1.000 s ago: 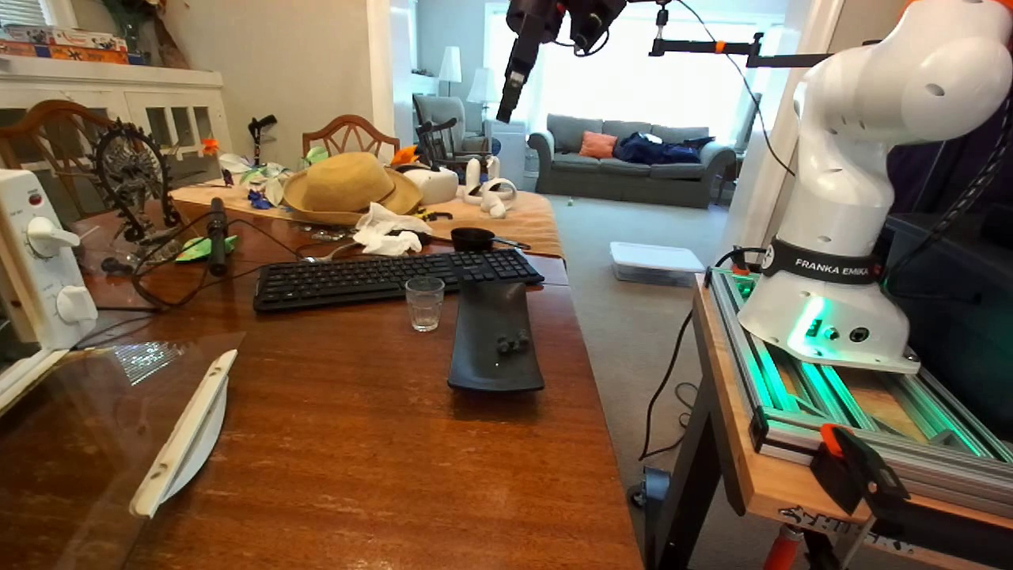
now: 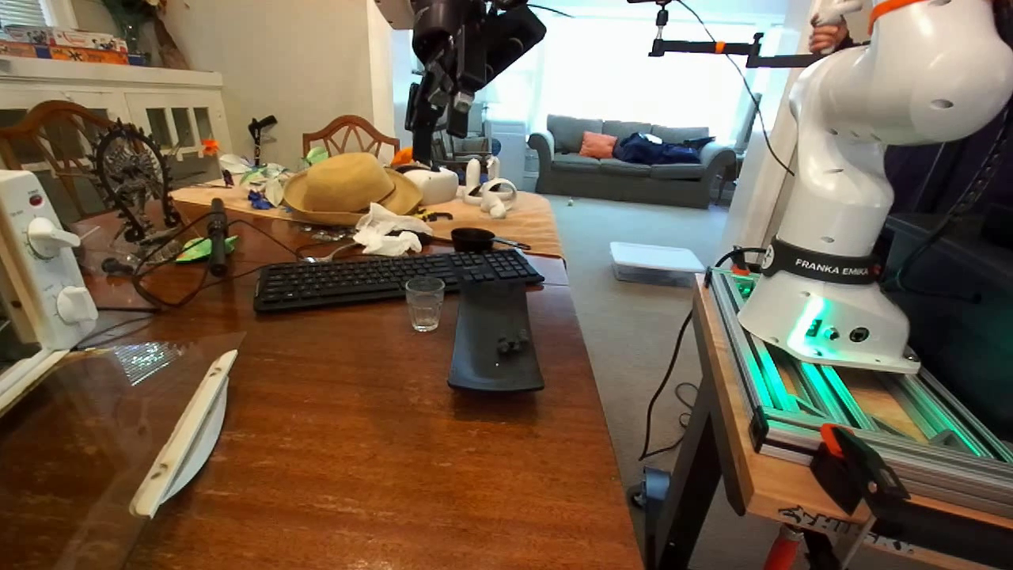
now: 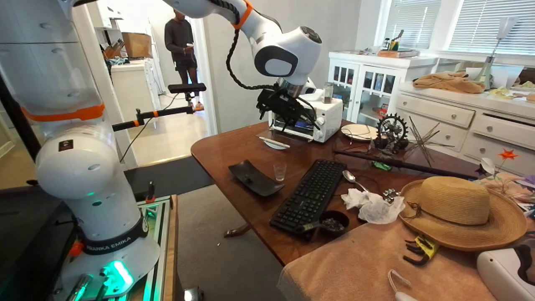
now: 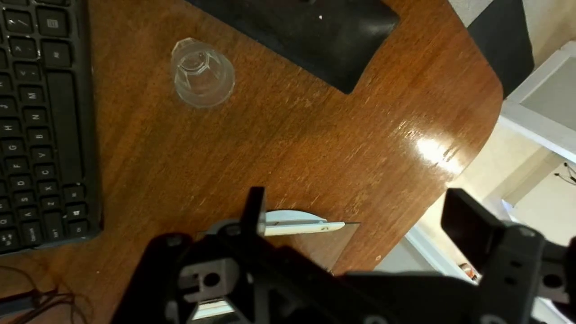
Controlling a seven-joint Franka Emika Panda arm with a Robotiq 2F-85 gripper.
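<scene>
High above the wooden table, my gripper hangs open with its fingers wide apart and nothing between them. A clear glass (image 2: 424, 305) stands on the table between the keyboard and a long black tray (image 2: 494, 366). Small dark pieces (image 2: 513, 342) lie in that tray. In the wrist view the glass (image 4: 203, 75) is up and left of the gripper, apart from it. The white handle bar of the toaster oven's door (image 4: 303, 229) shows low in the wrist view, between the two fingers as seen from above but well below them.
A black keyboard (image 3: 312, 193) lies beside the glass. The white toaster oven (image 3: 328, 115) stands at the table's end. Farther off are a straw hat (image 3: 461, 205), a small black pan (image 3: 334, 222) and white crumpled tissue (image 3: 376, 207). Bare table (image 2: 380, 446) lies in front of the tray.
In exterior view 1 my gripper has moved left and lower, and its fingers have turned to point more downward. The objects on the table have not moved.
</scene>
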